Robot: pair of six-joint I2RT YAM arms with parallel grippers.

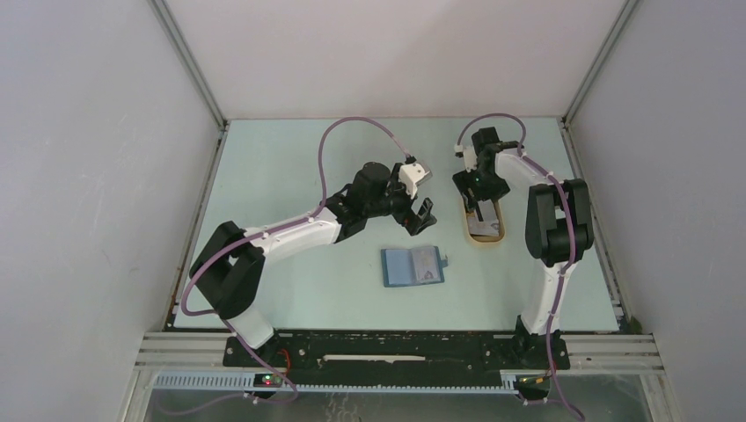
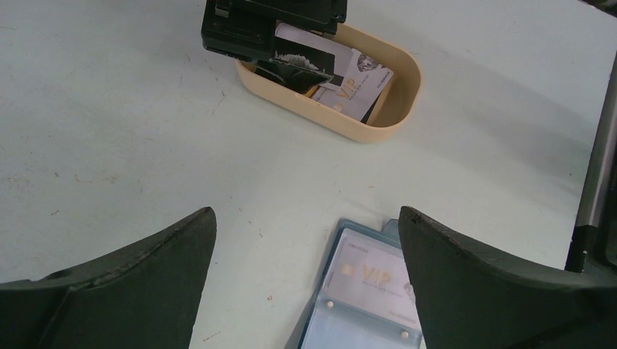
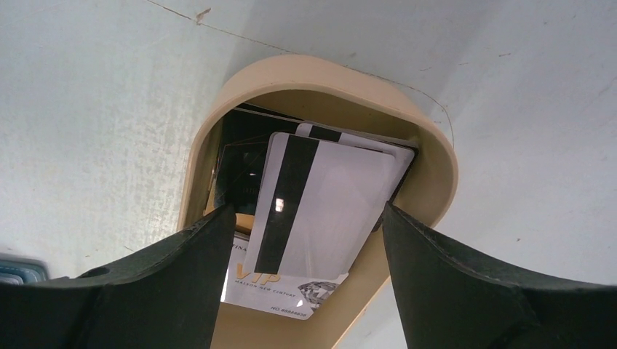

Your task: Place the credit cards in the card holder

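A tan box [image 1: 486, 238] of cards stands at the right of the table. In the right wrist view it holds a white striped card [image 3: 335, 203], a VIP card [image 3: 280, 298] and dark cards [image 3: 240, 167]. My right gripper is open over it, fingers either side of the striped card. The blue card holder [image 1: 398, 268] lies open at the centre front, a VIP card [image 2: 369, 273] in its right side. My left gripper hangs open above the table, left of the box, nothing between its fingers.
The table [image 1: 264, 167] is clear at the back left and around the holder. My right arm covers part of the right side; pale walls border the table.
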